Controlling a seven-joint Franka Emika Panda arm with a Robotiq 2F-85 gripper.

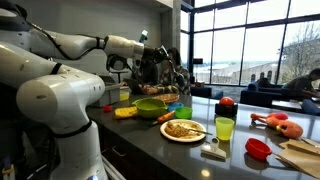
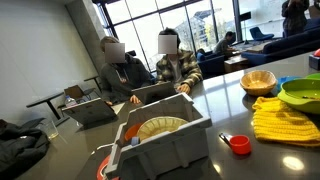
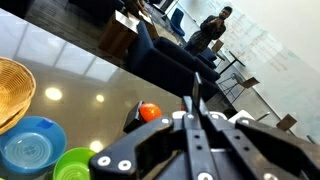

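Note:
In exterior view 1 my gripper point(image 1: 172, 72) is raised above the counter, over the bowls. The wrist view shows its dark fingers point(image 3: 192, 112) close together; no object can be made out between them. A large green bowl point(image 1: 151, 107) rests below on the counter point(image 1: 190, 158), and a plate of food point(image 1: 183, 130) lies in front of it. In the wrist view, a wicker bowl point(image 3: 14, 88), a blue bowl point(image 3: 34, 145) and a smaller green bowl point(image 3: 74, 166) are grouped at the left.
A yellow cup point(image 1: 224, 128) and a red bowl point(image 1: 258, 149) stand right of the plate. A red round object point(image 3: 150, 111) sits on a black stand. A grey bin point(image 2: 165, 145) occupies the counter in exterior view 2, near a yellow cloth point(image 2: 282, 121). Two people sit behind laptops.

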